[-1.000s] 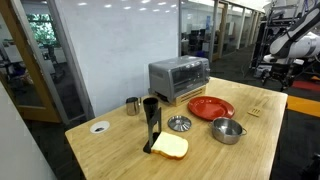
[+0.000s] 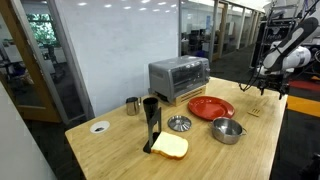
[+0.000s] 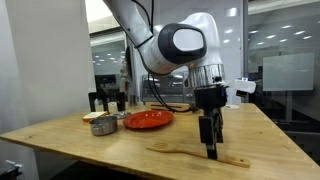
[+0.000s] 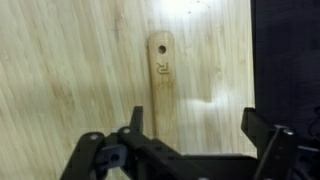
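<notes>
A long wooden utensil [image 4: 163,85] lies flat on the table, its handle end with a small hole running up the middle of the wrist view. In that view my gripper stands open, fingers apart on either side of the handle, with nothing held. From the second exterior view, the gripper [image 3: 211,150] points down close over the wooden utensil [image 3: 185,150]; whether its tips touch the table I cannot tell. The utensil's other end is partly hidden by the gripper in the wrist view.
A red plate [image 2: 211,108], a metal pot [image 2: 228,130], a toaster oven [image 2: 180,76], a slice of bread [image 2: 170,146] and a black cup-like object [image 2: 152,115] stand farther along the table. The table's edge [image 4: 251,60] runs close to the right of the utensil.
The arm has come down and toward the table, bringing the gripper low over the wooden utensil. The objects on the table have not moved.
</notes>
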